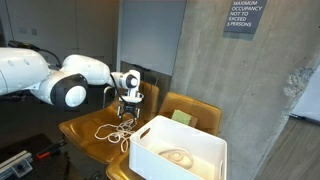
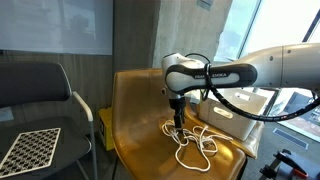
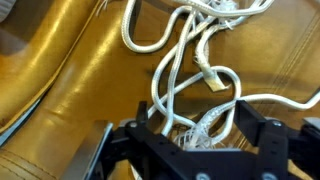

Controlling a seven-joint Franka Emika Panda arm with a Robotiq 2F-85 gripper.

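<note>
A tangled white rope lies in loose loops on the brown leather seat. My gripper points down just above the rope's far part. In exterior view 2 the gripper reaches the upper part of the rope pile; whether it touches is unclear. The wrist view shows the dark fingers apart, so the fingers stand open. Rope strands and a frayed, tufted bit lie below and between the fingers, not clamped.
A white box with a coil of pale rope inside stands beside the seat. Brown leather backrests rise behind, one with a greenish cushion or pad. In exterior view 2 a black chair is at left.
</note>
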